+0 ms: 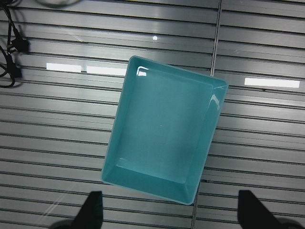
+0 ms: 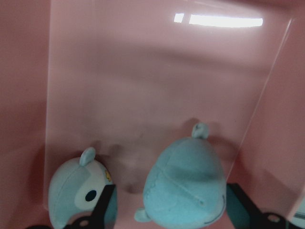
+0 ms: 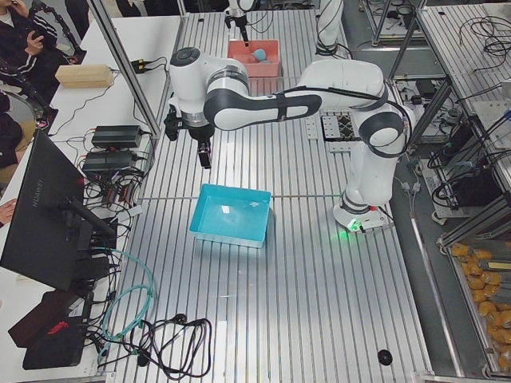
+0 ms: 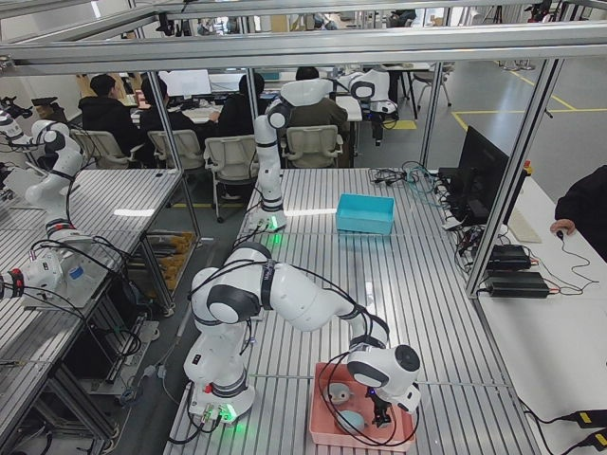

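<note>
A pink bin (image 4: 322, 422) holds two plush toys: a larger pale-blue one (image 2: 183, 186) and a smaller blue-white one (image 2: 71, 186). My right gripper (image 4: 382, 417) is above the bin; in the right wrist view its open fingers sit either side of the larger toy's lower part. My left gripper (image 3: 204, 159) hangs in the air just behind an empty turquoise bin (image 1: 159, 124), its fingers apart with nothing between them in the left wrist view.
Black cables (image 3: 184, 343) lie at the table's front left, beside a monitor (image 3: 48, 211). Bare slatted table (image 4: 285, 351) surrounds both bins. The arms' bases stand along one side.
</note>
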